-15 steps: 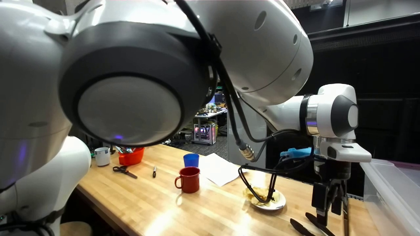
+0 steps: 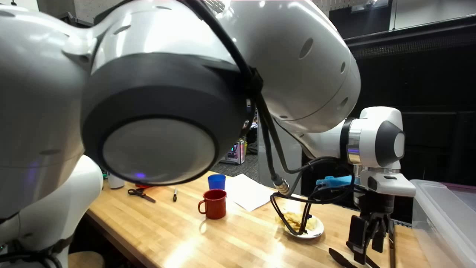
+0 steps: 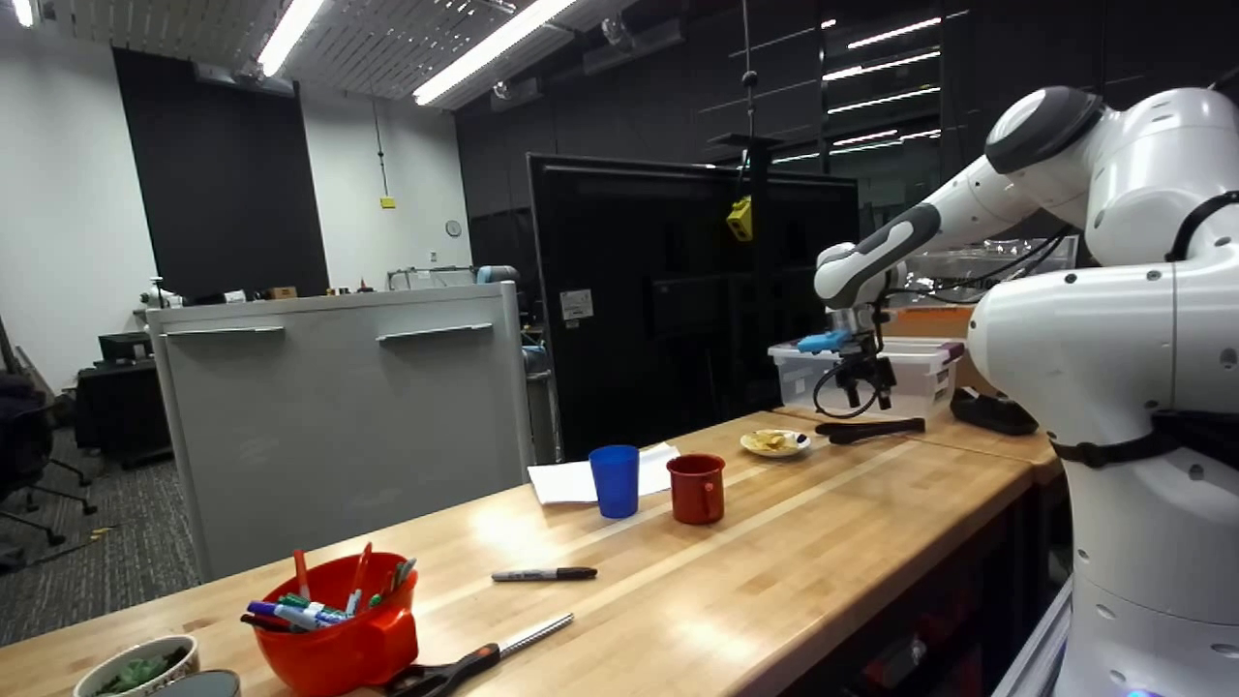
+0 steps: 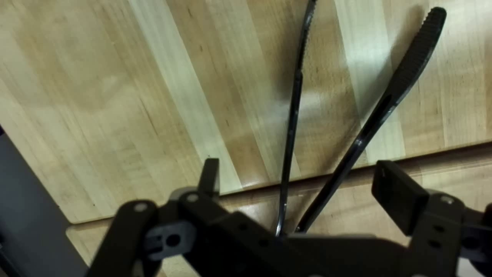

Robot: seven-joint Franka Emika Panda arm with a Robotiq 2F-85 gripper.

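Note:
Black tongs (image 4: 369,131) lie on the wooden table, their two arms spread apart toward the top of the wrist view and drawing together near my gripper. The gripper is open, its fingers on either side of the tongs, with nothing gripped. The tongs' joined end is hidden behind the gripper's body. In exterior view 2 the gripper (image 3: 868,401) hangs just over the tongs (image 3: 871,429). Exterior view 1 has it low at the right, beside the tong tips (image 2: 341,258).
A plate of chips (image 3: 774,442) sits beside the tongs, and a clear plastic bin (image 3: 801,374) stands behind. Farther along are a red mug (image 3: 697,488), blue cup (image 3: 615,480), paper (image 3: 563,482), marker (image 3: 543,574), scissors (image 3: 482,660) and a red pen holder (image 3: 337,651).
My gripper has come down toward the tongs, and the upper arm has dipped with it, now covering the red pen holder in exterior view 1. The tongs and tableware have not moved.

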